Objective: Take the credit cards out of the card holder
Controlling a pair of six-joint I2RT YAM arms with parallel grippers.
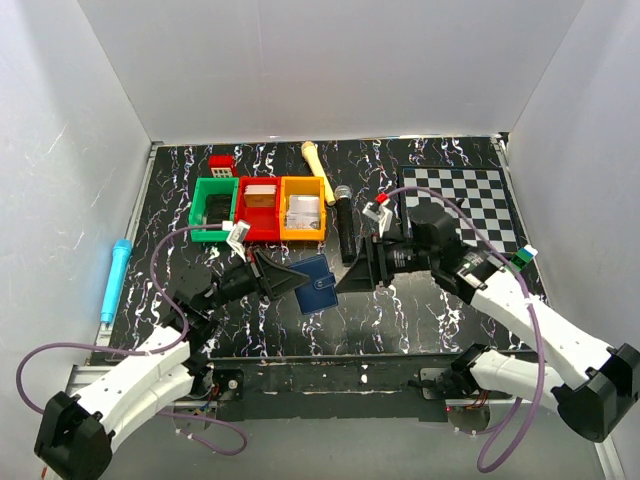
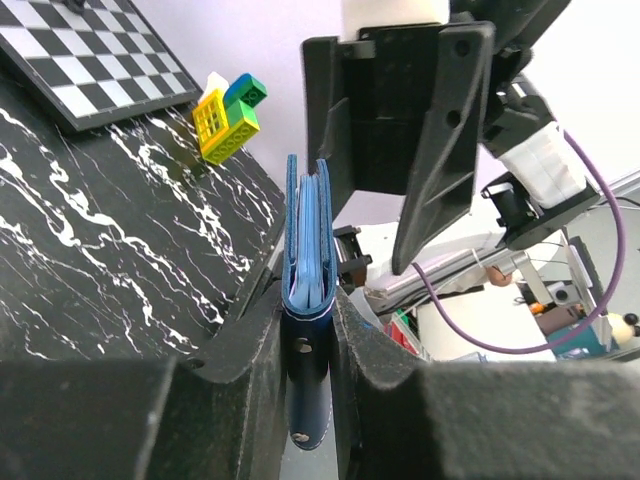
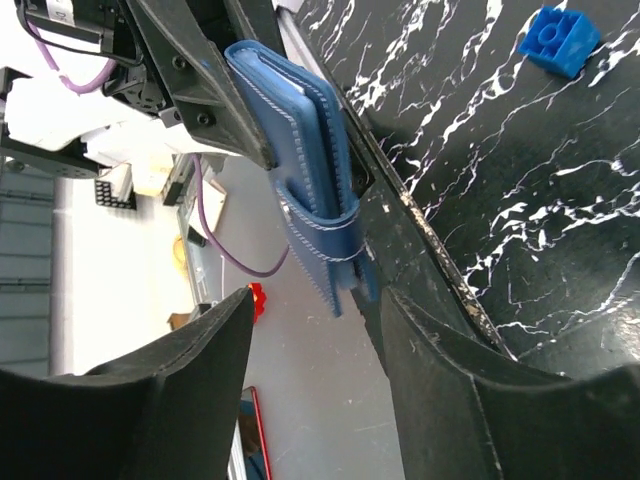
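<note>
A blue stitched card holder (image 1: 316, 285) hangs above the table in the top view, its left side gripped by my left gripper (image 1: 284, 281). Seen edge-on in the left wrist view, the holder (image 2: 308, 260) rises from between the shut fingers; its strap with snaps faces the camera. No card can be told apart in it. My right gripper (image 1: 362, 281) stands at the holder's right side. In the right wrist view the strap end of the holder (image 3: 318, 215) points toward the gap between my right gripper's parted fingers, apart from both.
Green, red and orange bins (image 1: 303, 186) stand at the back left with items inside. A black microphone (image 1: 345, 222) lies behind the arms, and a chessboard (image 1: 470, 205) is at the back right. The front of the marble table (image 1: 420, 325) is mostly bare.
</note>
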